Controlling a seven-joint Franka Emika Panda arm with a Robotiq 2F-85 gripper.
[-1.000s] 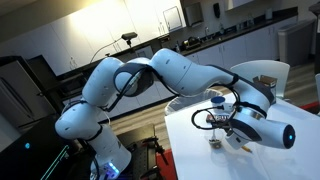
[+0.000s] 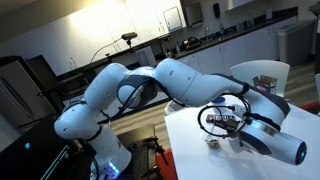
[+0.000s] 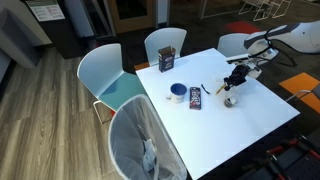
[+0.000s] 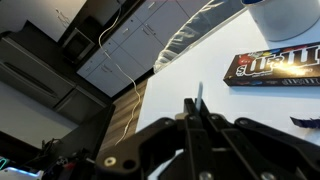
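Note:
My gripper is shut low over the table, with a thin tan stick (image 4: 199, 95) rising from between its fingertips in the wrist view. In exterior view 2 the tan stick (image 3: 221, 90) shows beside the dark gripper, close to a small metal cup (image 3: 229, 101). The metal cup (image 2: 213, 142) stands left of the arm's end in exterior view 1, where the arm hides the fingertips and the stick. How firmly the stick sits in the fingers is hard to see.
A chocolate candy box (image 4: 272, 68) lies beyond the gripper, with a blue and white mug (image 4: 285, 17) behind it. One dark thin strip (image 3: 206, 88) lies near the box. A dark carton (image 3: 167, 59) stands at the table's far corner. The table's near side is clear.
In exterior view 1 the arm's end has moved rightward and lower. The tan stick seen below it earlier is now hidden behind the arm. The cup has stayed put.

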